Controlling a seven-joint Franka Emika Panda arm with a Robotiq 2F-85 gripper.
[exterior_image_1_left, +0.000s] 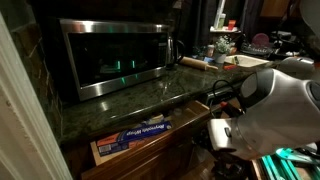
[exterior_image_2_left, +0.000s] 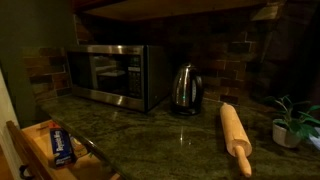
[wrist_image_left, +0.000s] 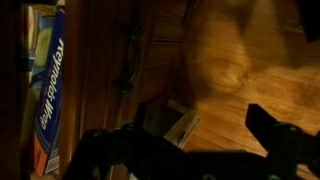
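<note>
An open drawer (exterior_image_1_left: 150, 154) under the counter holds a blue Reynolds Wrap box (exterior_image_1_left: 133, 136). In exterior view 2 the box (exterior_image_2_left: 61, 145) lies inside the pale wooden drawer (exterior_image_2_left: 34, 155). My gripper is open in the wrist view, its dark fingers (wrist_image_left: 266, 128) wide apart with nothing held between them. It points down over the floor, in front of the cabinet, with the Reynolds Wrap box (wrist_image_left: 48, 95) off to the left. From exterior view 1, the fingers are hard to make out beside the white arm (exterior_image_1_left: 270, 108).
On the counter (exterior_image_2_left: 130, 135) stand a microwave (exterior_image_2_left: 115, 75), a kettle (exterior_image_2_left: 187, 88), a rolling pin (exterior_image_2_left: 235, 138) and a potted plant (exterior_image_2_left: 293, 125). A dark handle (wrist_image_left: 133, 55) is on the cabinet front. Wooden floor (wrist_image_left: 235, 80) lies clear to the right.
</note>
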